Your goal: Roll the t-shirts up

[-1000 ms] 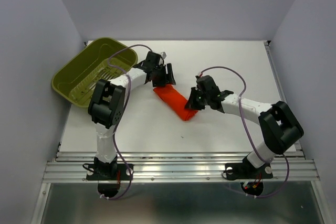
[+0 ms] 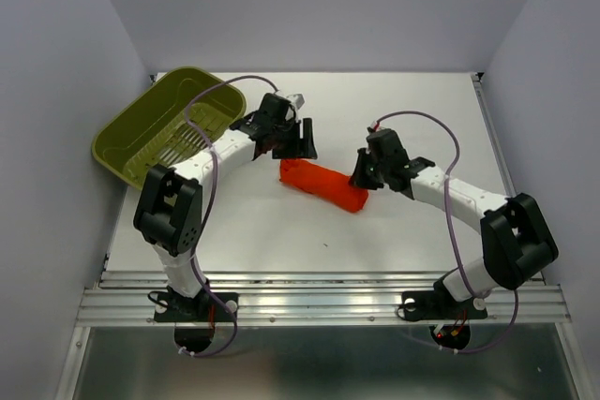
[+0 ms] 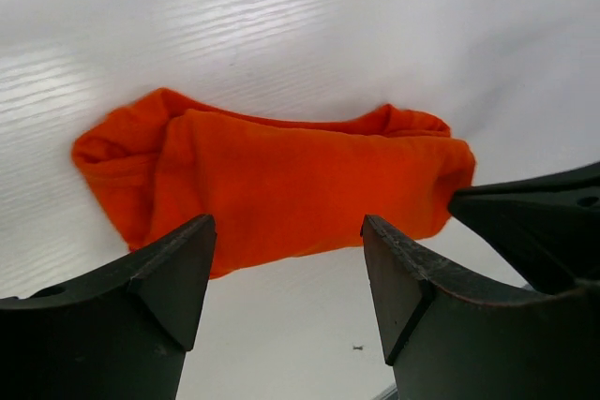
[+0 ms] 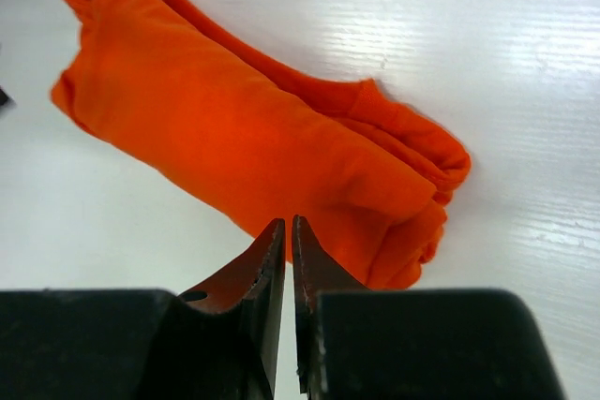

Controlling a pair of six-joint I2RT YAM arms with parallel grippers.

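Observation:
The orange t-shirt (image 2: 325, 183) is bunched into a short roll on the white table, slanting from my left gripper down toward the right one. In the left wrist view, my left gripper is part open, its two fingers well apart over the roll (image 3: 291, 175) with cloth visible between them. My right gripper is shut at the roll's right end, overlapping the front edge of the cloth (image 4: 253, 138). Its fingers almost meet, and how much cloth lies between them is hidden. Loose folds show at both ends of the roll.
An olive-green basket (image 2: 117, 138) stands at the table's left side, close to my left arm. Bare white table (image 2: 244, 241) lies in front of the shirt and behind it. A small dark speck (image 2: 325, 244) marks the surface in front.
The roll's right end has shifted rightward together with my right gripper, so the roll lies flatter across the table. My left gripper stays near the left end, having lifted and moved toward the front.

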